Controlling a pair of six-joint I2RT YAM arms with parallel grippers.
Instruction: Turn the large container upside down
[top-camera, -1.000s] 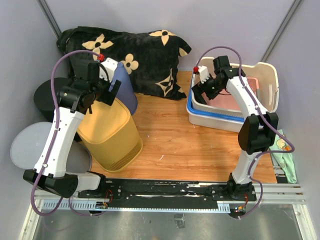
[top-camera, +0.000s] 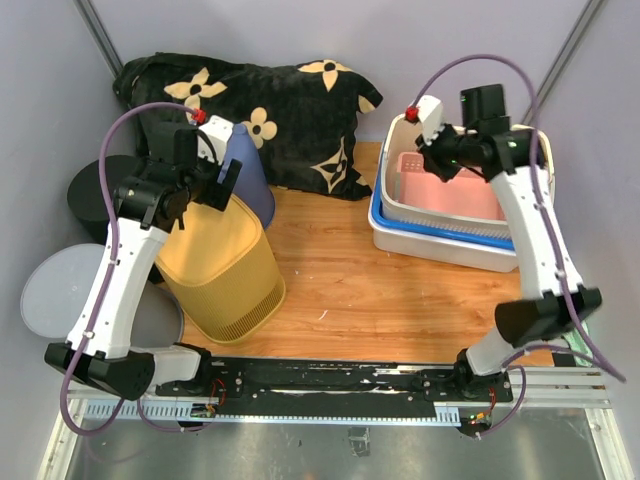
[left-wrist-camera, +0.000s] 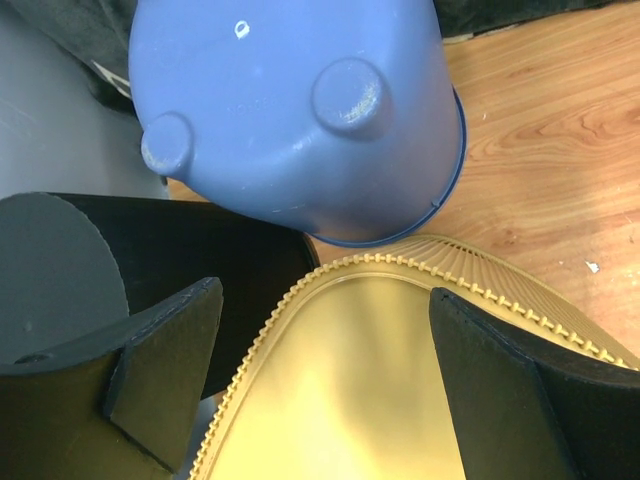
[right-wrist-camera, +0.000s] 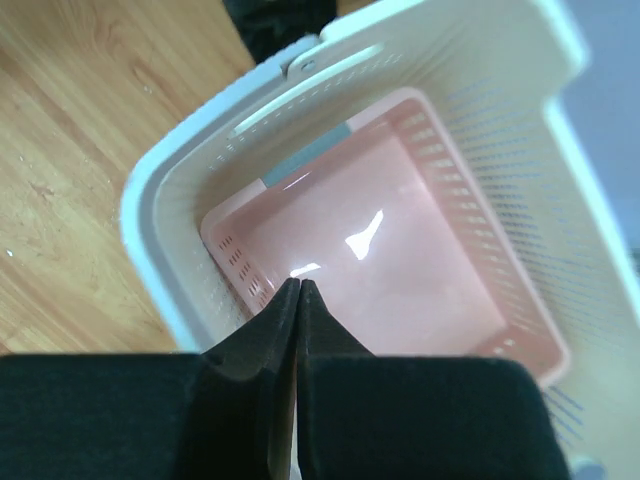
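At the right in the top view stands the large cream container (top-camera: 408, 165), upright with its opening facing up. It sits inside a blue-rimmed tub (top-camera: 440, 234) and holds a pink basket (top-camera: 455, 196). Over its interior hangs my right gripper (top-camera: 440, 168), raised and shut. In the right wrist view its fingers (right-wrist-camera: 335, 345) meet with nothing showing between them, in front of the pink basket (right-wrist-camera: 360, 240) and the cream wall (right-wrist-camera: 215, 180). My left gripper (top-camera: 222, 186) is open and empty above the upturned yellow bin (top-camera: 225, 280).
Beside the yellow bin lie an upturned blue bin (top-camera: 250, 175), a black bin (top-camera: 90, 200) and a grey bin (top-camera: 85, 295). A dark flowered cushion (top-camera: 260, 100) leans on the back wall. Bare wooden floor (top-camera: 335, 275) lies free in the middle.
My right gripper has left the container's left side, rising and moving right above it. Its fingers closed without getting hold of the container's wall. The container shifted slightly left earlier and stays upright. The left arm holds still.
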